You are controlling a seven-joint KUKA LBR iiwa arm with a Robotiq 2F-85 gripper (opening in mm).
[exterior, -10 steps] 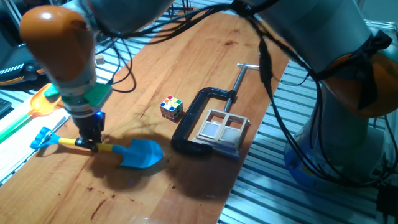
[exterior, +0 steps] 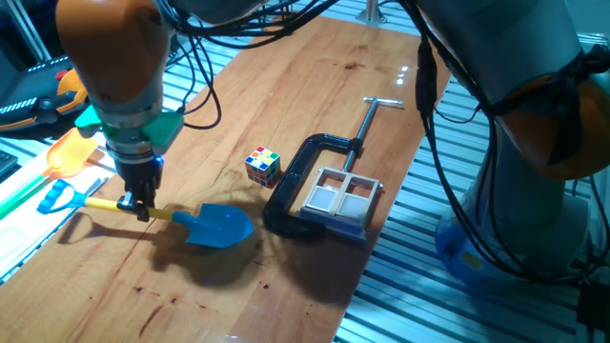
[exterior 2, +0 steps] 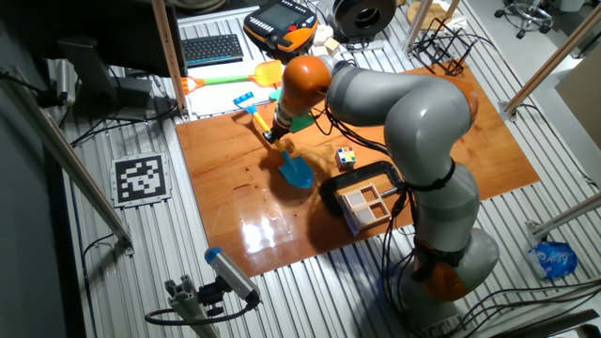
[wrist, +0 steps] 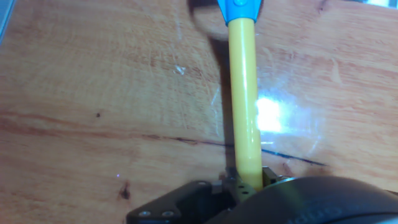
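Note:
A toy shovel with a blue blade (exterior: 220, 226) and a yellow shaft (wrist: 244, 93) hangs above the wooden table, its shadow lying apart from it below. My gripper (exterior: 139, 209) is shut on the yellow shaft, roughly midway between the blue handle (exterior: 61, 198) and the blade. From the other side, the blade (exterior 2: 296, 171) points toward the middle of the table and the gripper (exterior 2: 273, 137) stays around the shaft. In the wrist view the shaft runs up from between the fingers; most of the blade is cut off at the top.
A Rubik's cube (exterior: 262, 166) sits right of the blade. Beyond it lie a black C-clamp (exterior: 286, 191) and a wooden divided box (exterior: 341, 202). An orange and green shovel (exterior 2: 268, 74) lies past the table's edge. The table's front part (exterior: 210, 305) is clear.
The arm has risen and shifted slightly to the right over the last second, carrying the shovel along. The cube, clamp and box have stayed put.

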